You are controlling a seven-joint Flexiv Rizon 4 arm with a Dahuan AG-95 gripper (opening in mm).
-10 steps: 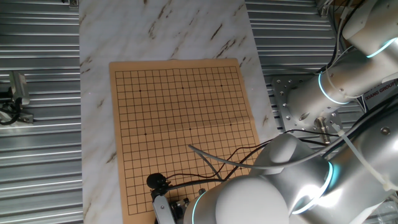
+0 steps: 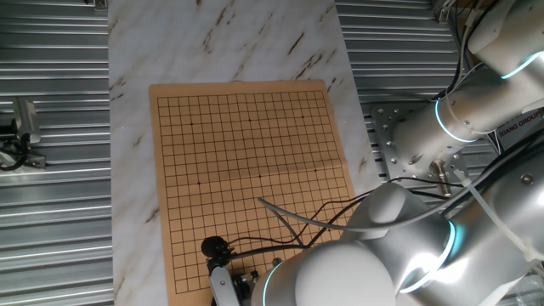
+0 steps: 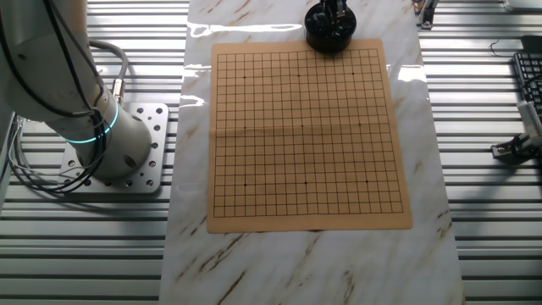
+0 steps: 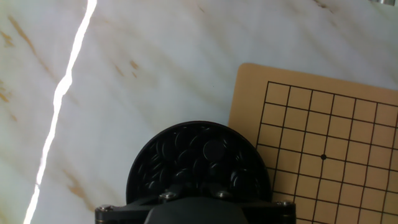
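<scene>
A round black bowl (image 4: pixel 138 169) filled with black stones (image 4: pixel 214 150) stands on the marble table, at the corner of the Go board (image 4: pixel 252 81). In exterior view 2 this bowl (image 3: pixel 330 41) is at the board's far edge, right of the middle. My gripper reaches down over the bowl, its tips among or just above the stones. Dark fingers against dark stones leave it unclear how far apart they stand or whether a stone is between them. The board (image 3: pixel 271 152) has no stones on its visible grid. In exterior view 1 the arm hides the bowl.
The arm's base (image 3: pixel 127 144) stands on a plate beside the table. Bare marble (image 2: pixel 229 38) lies beyond the board in exterior view 1. Loose cables (image 2: pixel 340 225) hang from the arm over the board. A small metal bracket (image 2: pixel 25 127) stands off the table's far side.
</scene>
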